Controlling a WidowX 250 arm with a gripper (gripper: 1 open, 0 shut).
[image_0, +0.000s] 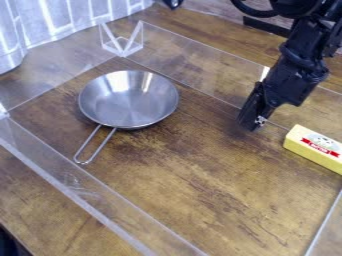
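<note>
The black robot arm (297, 72) comes in from the upper right, its gripper (255, 118) low over the wooden table at the right of centre, pointing down. Its dark fingertips are small and dim; I see nothing clearly between them. A steel pan (128, 98) with a long wire handle sits to the left, apart from the gripper. A yellow box (315, 148) with a red and white label lies to the gripper's lower right.
Clear plastic walls (67, 185) edge the table. A white wire-like holder (122, 38) stands at the back left, and a white object (11, 50) at the left edge. The front middle of the wood is clear.
</note>
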